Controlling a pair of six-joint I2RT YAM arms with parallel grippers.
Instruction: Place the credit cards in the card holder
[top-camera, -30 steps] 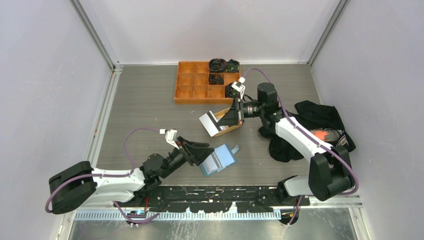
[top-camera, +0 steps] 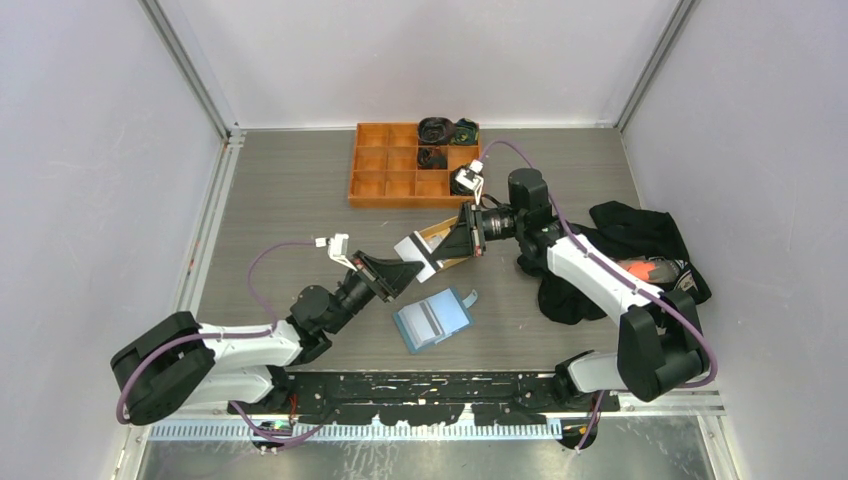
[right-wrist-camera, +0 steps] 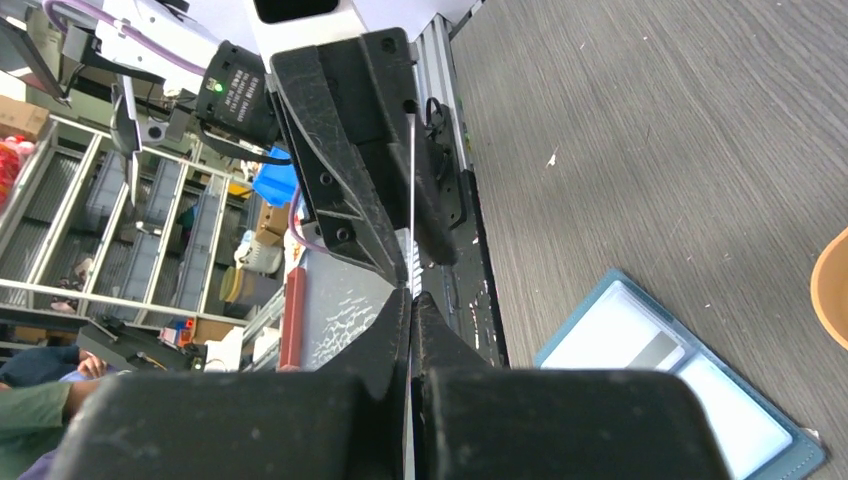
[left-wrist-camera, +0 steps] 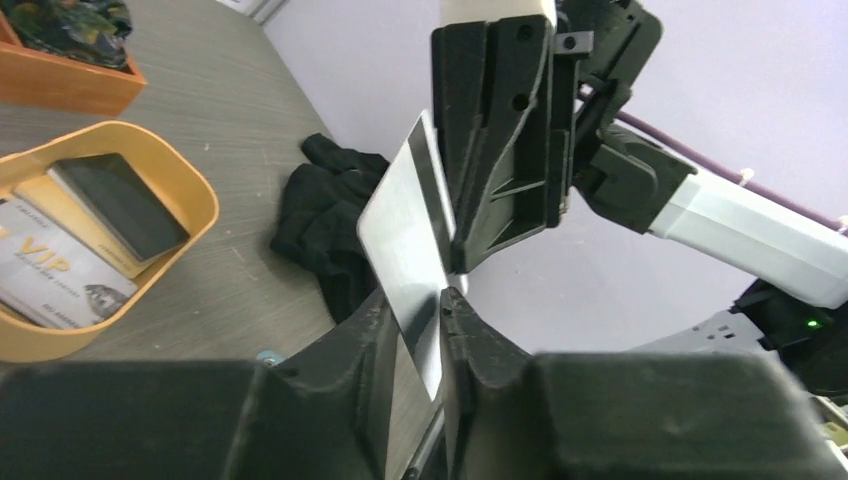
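A white card with a dark stripe [top-camera: 413,255] is held up between the two arms. My right gripper is shut on it; the card shows edge-on as a thin line there. My left gripper stands part open, its fingers on either side of the card's lower corner, with a gap visible on the left. The blue card holder [top-camera: 456,309] lies open on the table below both grippers, pale pockets facing up. In the left wrist view, a yellow box [left-wrist-camera: 200,190] holds a VIP card [left-wrist-camera: 55,265] and a dark card [left-wrist-camera: 120,205].
An orange compartment tray [top-camera: 380,202] with dark items stands at the back. Black cloth [top-camera: 630,235] lies at the right. The table left of the tray is clear. The two grippers are very close together over the middle.
My left gripper has moved up and away from above the holder to the card, its fingers now around the card's corner. The right gripper has shifted slightly, still with the card.
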